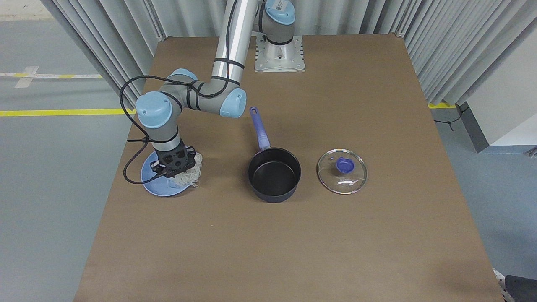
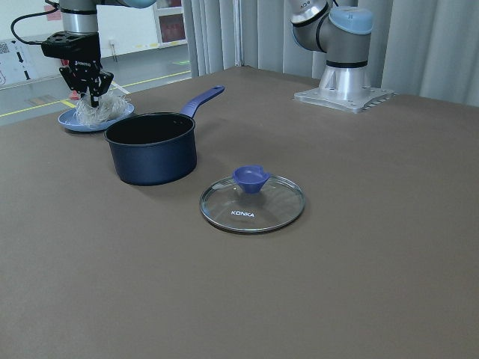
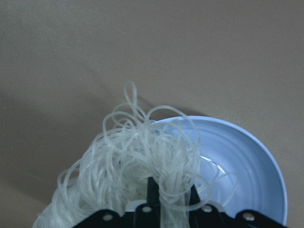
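Note:
My gripper is low in the pale translucent noodle bundle (image 3: pixel 118 166) on a blue plate (image 3: pixel 251 175), at the left in the front view. Its black fingers sit either side of a clump of strands; whether they are closed on it is unclear. Right of the plate stands a dark saucepan (image 1: pixel 274 178) with a blue handle (image 1: pixel 259 126), empty inside. A glass lid (image 2: pixel 251 209) with a blue knob lies on the table to the right of the pan.
The arm's base (image 1: pixel 279 60) is bolted at the back of the brown table (image 1: pixel 382 236). The front and right of the table are clear. The table's left edge runs close beside the plate.

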